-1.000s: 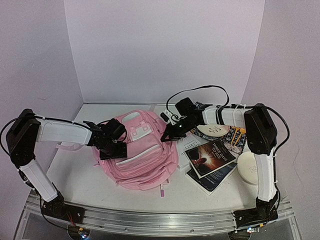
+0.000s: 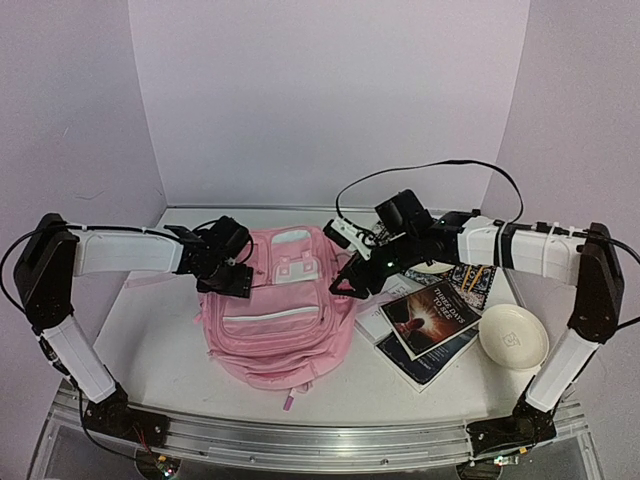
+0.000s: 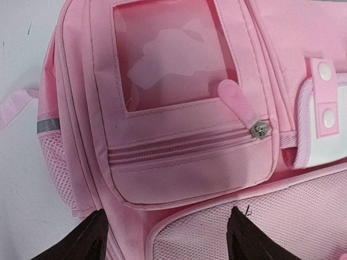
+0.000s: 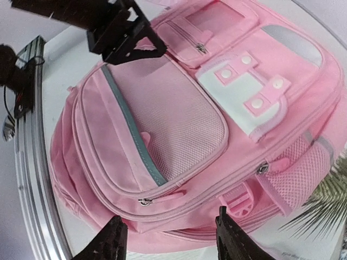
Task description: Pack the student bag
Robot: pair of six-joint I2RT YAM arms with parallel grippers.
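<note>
The pink bag lies front up on the table, its clear window pocket and mesh pocket facing up. Over the bag's left side, my left gripper is open, its fingers wide apart above the fabric with nothing between them. On the other side, my right gripper is also open near the bag's right edge; its fingers stand apart with a buckle and zip edge in view beyond. A book titled Three Days to See rests on a dark book to the right.
A pale round plate-like object sits at the right. White booklets lie between bag and books, partly covered. A patterned item is behind, half hidden by my right arm. Bare table shows at left and front.
The bag has turned clockwise, its lower end shifting left. My left gripper has moved slightly away from the front edge. The right arm has swung outward and its gripper's fingers look wider apart.
</note>
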